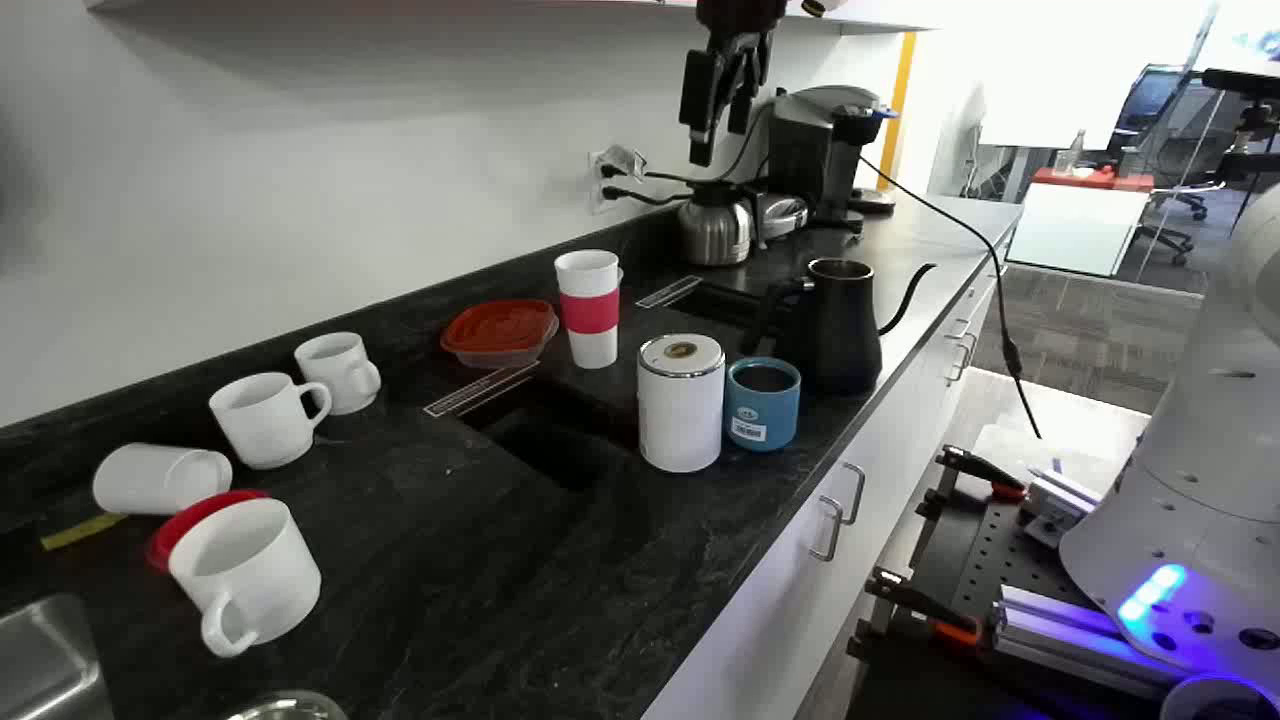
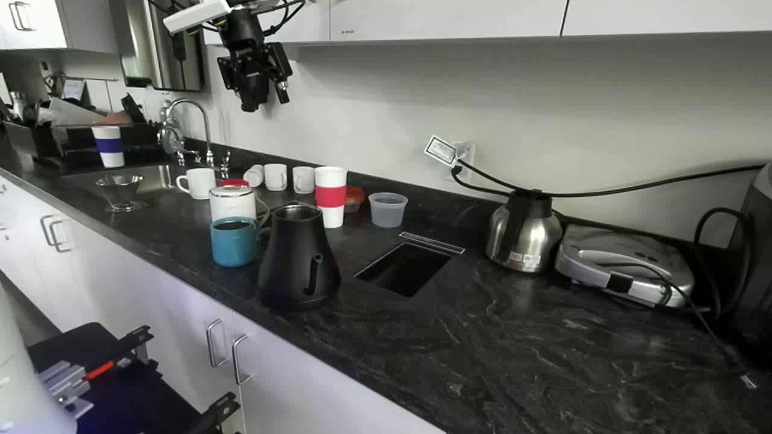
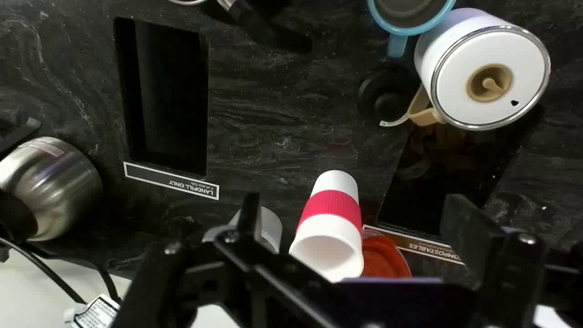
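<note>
High above the back of the counter hangs my gripper (image 1: 720,134), pointing down and clear of everything. In the wrist view its fingers (image 3: 251,218) stand wide apart, so it is open and holds nothing. Below, as the wrist view looks down, a white tumbler with a red band (image 3: 331,213) stands upright between the two fingers in the picture. A red-lidded container (image 3: 384,257) sits beside it. Towards the counter's front are a white canister (image 1: 680,408), a blue mug (image 1: 762,404) holding something dark, and a black gooseneck kettle (image 2: 298,260).
Several white mugs (image 1: 266,420) occupy the sink end. A steel carafe (image 2: 525,235) and a silver appliance (image 2: 623,266) stand near the wall. Rectangular openings (image 2: 403,269) are cut into the counter. Upper cabinets (image 2: 449,15) overhang it. Bare counter shows at the right of exterior view 2.
</note>
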